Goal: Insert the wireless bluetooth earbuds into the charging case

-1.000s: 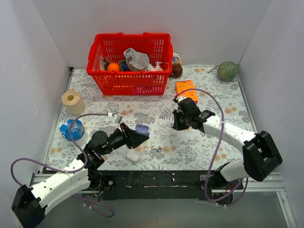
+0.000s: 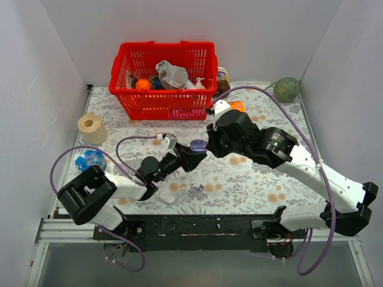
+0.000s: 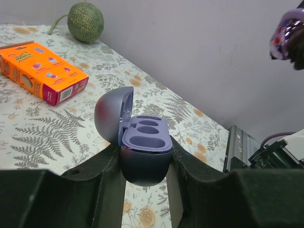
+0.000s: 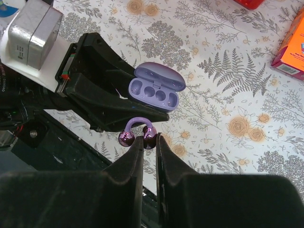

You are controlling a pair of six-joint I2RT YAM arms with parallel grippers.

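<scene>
An open purple charging case [image 3: 145,164] is gripped between the fingers of my left gripper, its lid raised and its several wells empty. The right wrist view shows the same case [image 4: 153,96] above the tabletop, in the left gripper's fingers. My right gripper is shut on a shiny purple earbud [image 4: 138,122] with a curved band and two rounded ends. This earbud is apart from the wells, on the near side of the left fingers in that view. From above, the right gripper [image 2: 213,145] is close beside the case [image 2: 198,145].
Small shiny pieces [image 2: 200,188] and a white case-like item [image 2: 167,197] lie on the patterned table near its front. A red basket [image 2: 164,110] stands at the back, with an orange box [image 3: 42,71] and a green melon [image 2: 286,89] toward the right.
My left gripper has carried the case toward the back and to the right. The right arm has lifted high and come left with the earbud, so the two grippers are now nearly together.
</scene>
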